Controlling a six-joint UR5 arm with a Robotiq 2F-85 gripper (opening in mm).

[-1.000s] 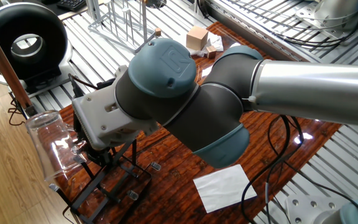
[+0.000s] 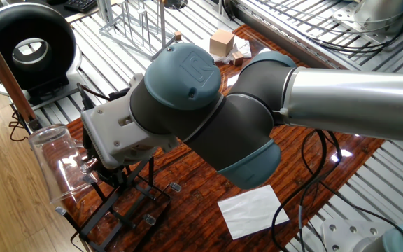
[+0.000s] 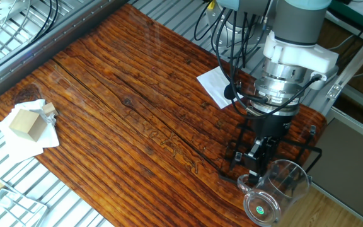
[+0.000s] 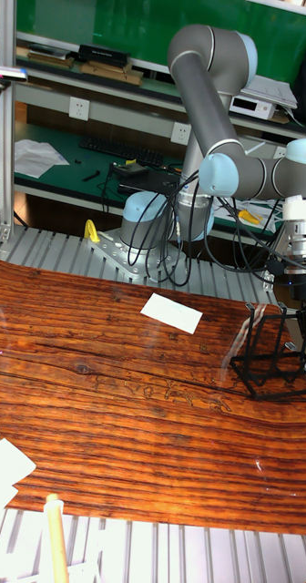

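A clear mug (image 3: 281, 189) is tilted at the table's edge, a green mark on its base and its handle turned toward my gripper. My gripper (image 3: 254, 171) points down beside it and appears shut on the handle, though the fingertips are small and partly hidden. In exterior view 1 the mug (image 2: 60, 164) shows left of the wrist, next to the black wire rack (image 2: 121, 210). That rack (image 4: 270, 354) stands on the wooden table right under and around the gripper; whether the mug touches it I cannot tell.
White paper (image 3: 216, 87) lies flat near the rack. At the table's other end are a wooden block (image 3: 28, 125) and a smaller block (image 3: 49, 109) on white sheets. A wide stretch of the wooden table (image 3: 137, 107) is clear between them.
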